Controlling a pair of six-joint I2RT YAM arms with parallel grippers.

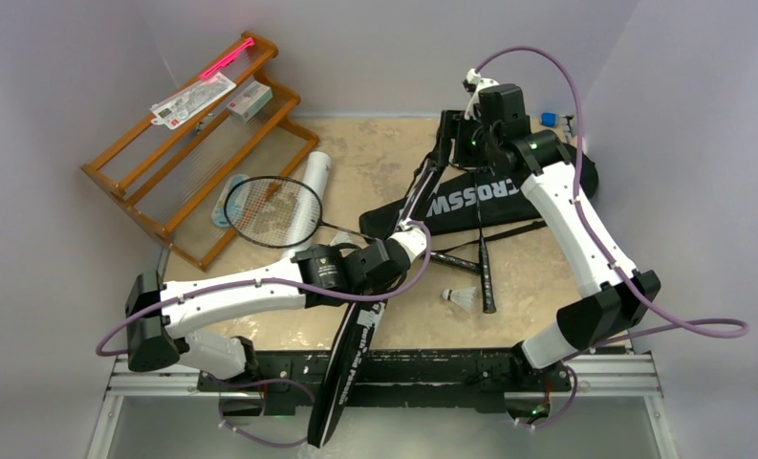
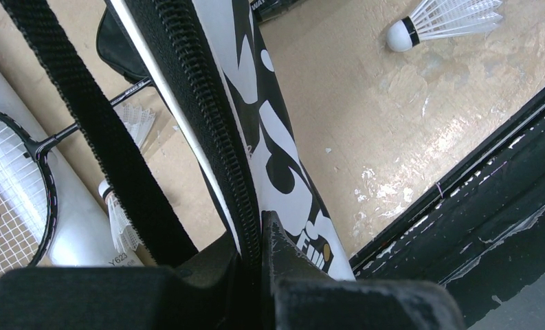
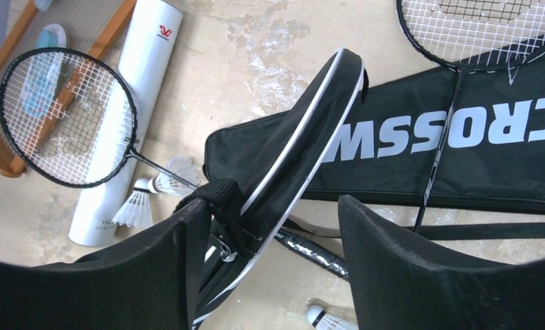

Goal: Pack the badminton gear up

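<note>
My left gripper (image 1: 394,273) is shut on the long black racket bag (image 2: 283,165) with white print and zipper, which hangs past the front edge. My right gripper (image 1: 456,143) is part open above that bag's upper end (image 3: 304,124). A CROSSW bag (image 3: 496,158) lies flat on the table, with a racket (image 3: 448,103) across it. Another racket (image 3: 67,182) rests over a white shuttle tube (image 3: 87,220). Shuttlecocks (image 3: 139,210) lie beside the tube, and a lone shuttlecock (image 1: 461,298) sits near the front.
A wooden rack (image 1: 169,229) with small boxes stands at the back left. Small items, including a blue one (image 1: 549,120), lie at the back right. Walls surround the table (image 1: 547,287); its front right is mostly clear.
</note>
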